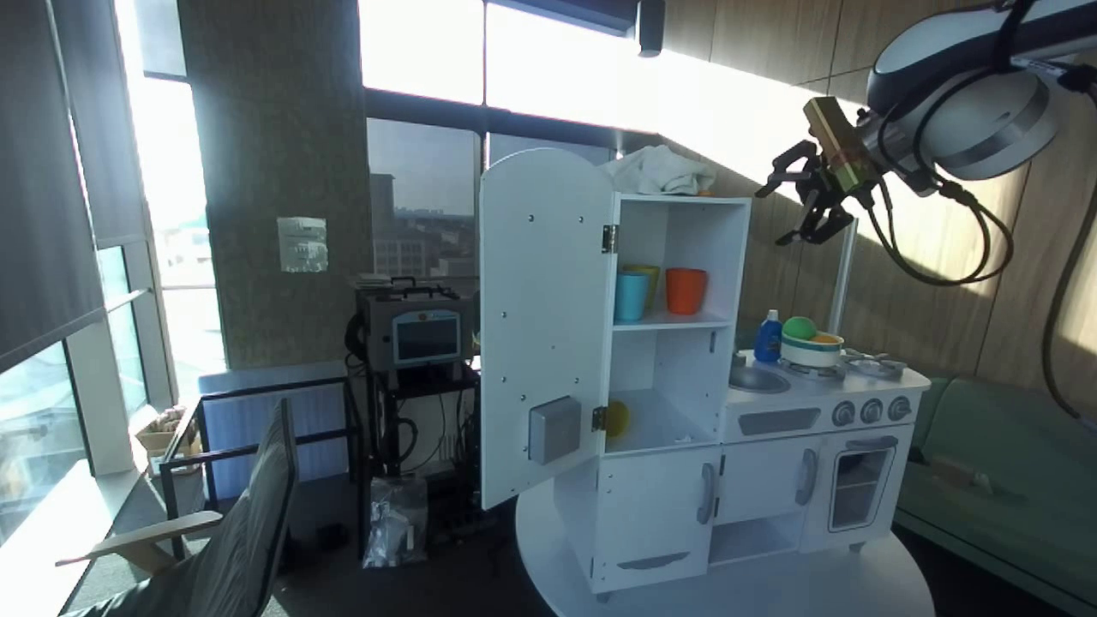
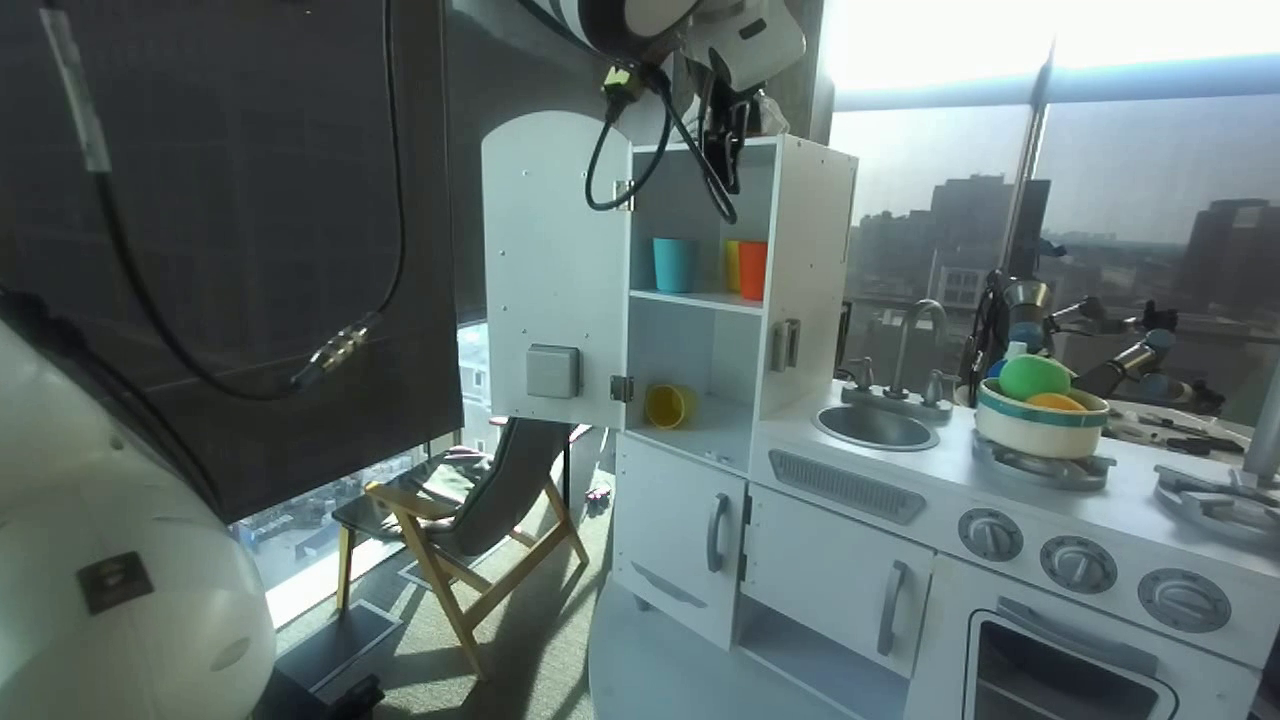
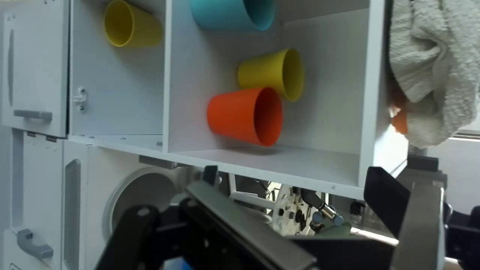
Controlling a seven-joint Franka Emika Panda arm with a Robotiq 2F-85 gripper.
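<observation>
My gripper is open and empty, held in the air to the right of the white toy cupboard, around the height of its top. On the cupboard's upper shelf stand a blue cup, an orange cup and a yellow cup, partly hidden behind the others. Another yellow cup lies on its side in the lower compartment. In the wrist view, the fingers show below the upper shelf opening, well apart from the cups. A crumpled whitish cloth rests on the cupboard's top, partly covering something orange.
The cupboard door is swung wide to the left. On the right, the counter holds a sink, a blue bottle and a pot with green and orange items. Above the counter the space is free.
</observation>
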